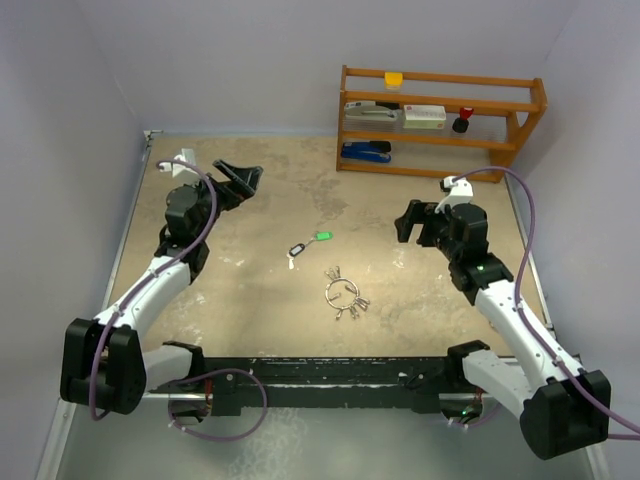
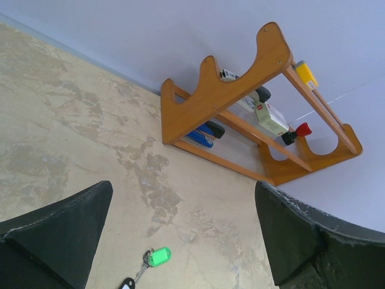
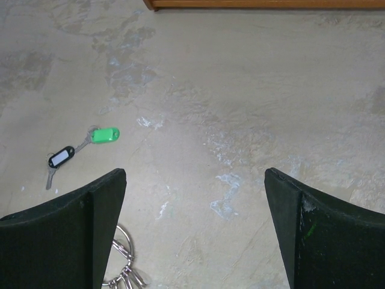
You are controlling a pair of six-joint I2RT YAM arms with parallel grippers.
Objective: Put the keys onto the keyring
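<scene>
A metal keyring (image 1: 330, 296) with several small metal clips lies on the table, front of centre; the right wrist view shows part of the ring (image 3: 130, 241) behind a finger. Just behind it lie two keys, one with a green tag (image 1: 323, 236), the other with a black tag (image 1: 297, 249). These tags, green (image 3: 105, 135) and black (image 3: 61, 157), show fully in the right wrist view, close together. My left gripper (image 1: 246, 180) hangs open over the back left of the table. On the right side, my right gripper (image 1: 412, 222) is also open. Nothing is between either pair of fingers.
A wooden rack (image 1: 440, 135) stands at the back right, holding a blue stapler (image 1: 367, 151), a white box (image 1: 424, 117), a red-and-black stamp (image 1: 462, 120) and a yellow item (image 1: 393, 79). The table around the keys is clear.
</scene>
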